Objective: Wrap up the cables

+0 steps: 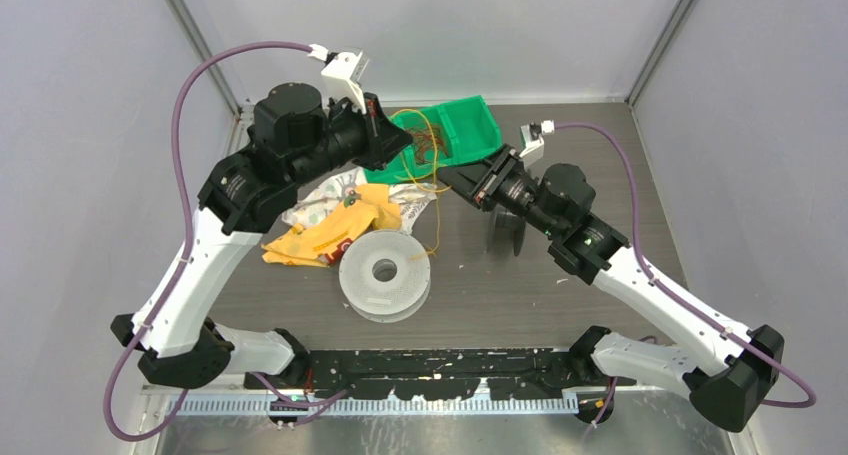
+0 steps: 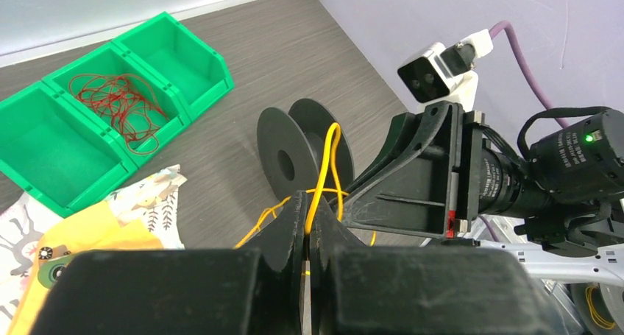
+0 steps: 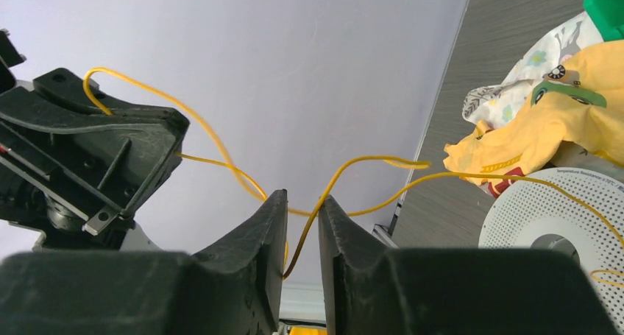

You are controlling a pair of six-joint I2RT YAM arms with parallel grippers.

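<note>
A thin yellow cable (image 1: 438,225) hangs in loops between my two grippers, above the table. In the left wrist view, my left gripper is shut on the yellow cable (image 2: 324,158), which comes up from between its fingertips. My right gripper faces it from the right with its fingers part open. One strand of the yellow cable (image 3: 353,163) runs down into the narrow gap between its fingers, and another strand crosses beyond the tips. Below lies a white spool (image 1: 365,283), with the lower cable length reaching to its side.
A green divided bin (image 1: 478,125) stands at the back, with a red cable (image 2: 121,107) in one compartment. Left of centre are a crumpled yellow cloth (image 1: 330,233) and a patterned cloth. A dark spool (image 2: 283,154) stands under the right gripper. Front right table is clear.
</note>
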